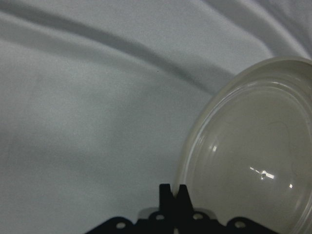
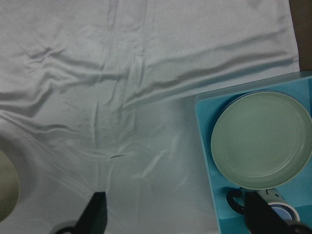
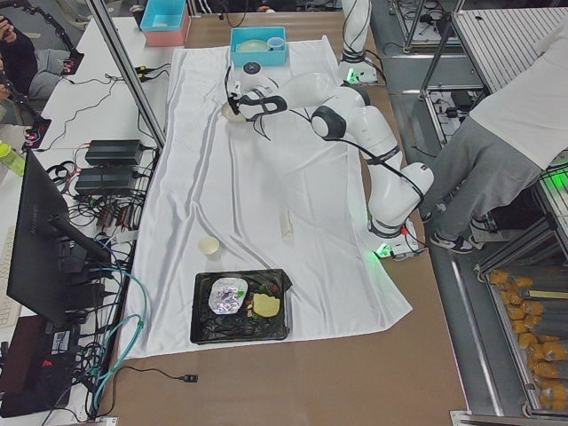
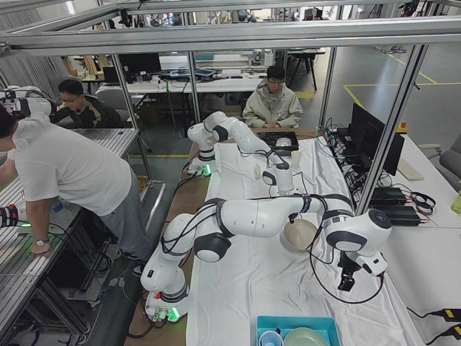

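Note:
A beige bowl (image 4: 301, 236) is held just above the white cloth; in the left wrist view its rim runs into my left gripper, whose fingertips are closed on the edge of the bowl (image 1: 248, 146). My right gripper is open over bare cloth between that bowl and a blue bin (image 2: 207, 161) holding a green plate (image 2: 261, 139) and a mug (image 2: 275, 204).
At the far end of the cloth are a black tray (image 3: 204, 328) with foil and food, a pale cup (image 3: 209, 245) and a small pale strip (image 3: 287, 224). The middle is mostly clear. A person stands beside the table.

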